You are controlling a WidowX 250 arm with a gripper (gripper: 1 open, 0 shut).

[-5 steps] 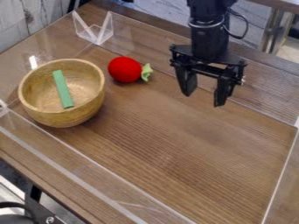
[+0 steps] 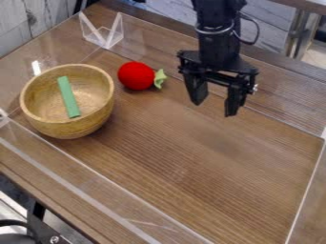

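Observation:
My black gripper (image 2: pixel 219 84) hangs over the back middle of the wooden table, pointing down, its fingers spread open with nothing clearly between them. To its left lie a red round object (image 2: pixel 135 74) and a small light green piece beside it. A wooden bowl (image 2: pixel 93 116) at the left holds a green bar-shaped object (image 2: pixel 68 97).
A clear, pale wire-like or plastic item (image 2: pixel 102 31) stands at the back left. The front and right of the table (image 2: pixel 216 181) are bare.
My gripper has shifted slightly to the left. The red object and the bowl look unmoved.

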